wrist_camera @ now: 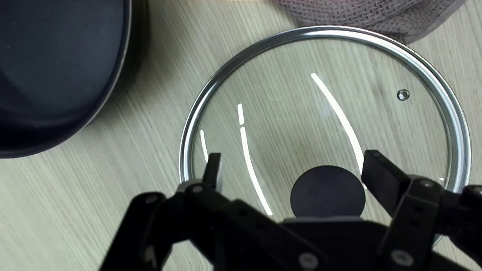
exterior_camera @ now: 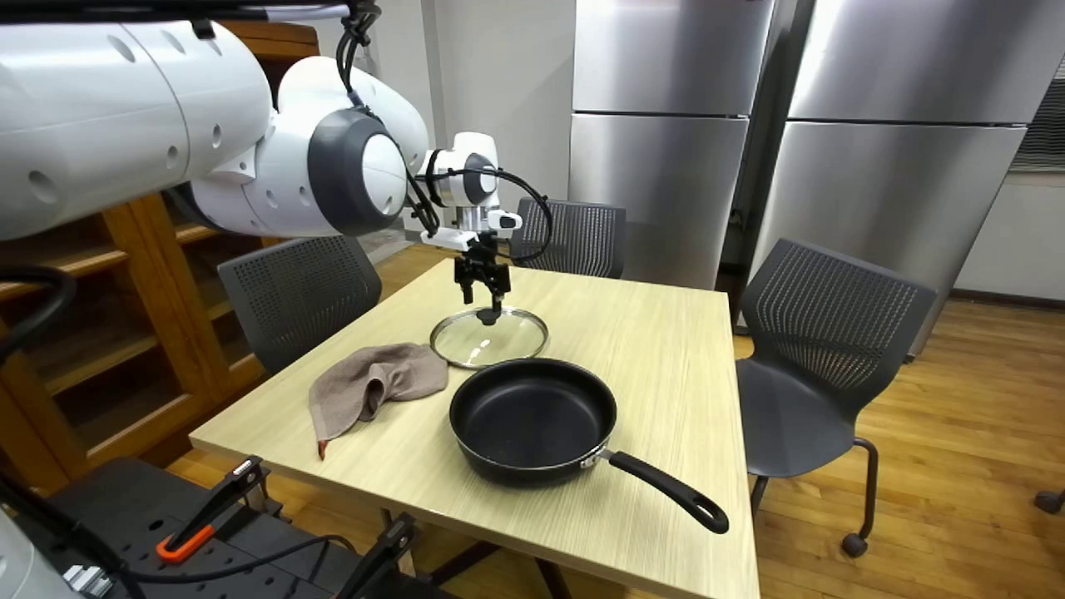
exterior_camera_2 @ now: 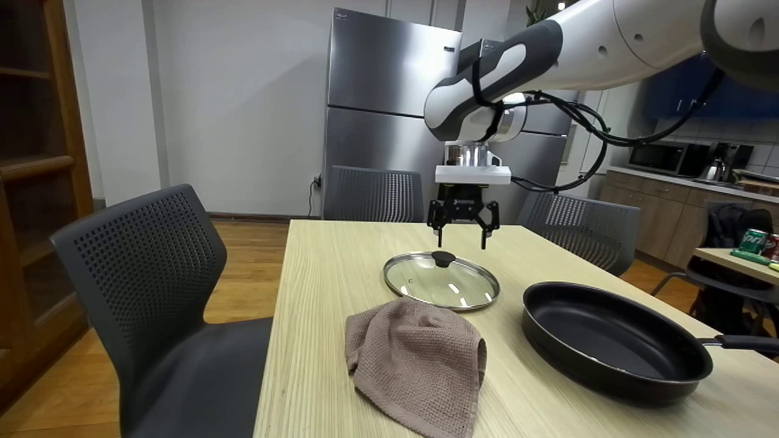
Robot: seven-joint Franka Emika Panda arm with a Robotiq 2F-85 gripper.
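Note:
A round glass lid (exterior_camera: 469, 343) with a metal rim lies flat on the table, its black knob (wrist_camera: 328, 192) facing up. Above and slightly behind the lid, as exterior view 2 shows it, my gripper (exterior_camera_2: 462, 244) points down, fingers spread, holding nothing. In the wrist view the knob appears between the two fingers, nearer the right finger (wrist_camera: 384, 178); the gripper body covers its lower edge. The black frying pan (exterior_camera: 534, 414) is empty and sits beside the lid, apart from it.
A crumpled brown cloth (exterior_camera_2: 416, 358) lies close to the lid's edge. The pan's handle (exterior_camera: 674, 489) reaches toward the table's near right corner. Bare table (exterior_camera: 659, 339) extends right of the lid. Dark chairs (exterior_camera: 819, 359) stand around it.

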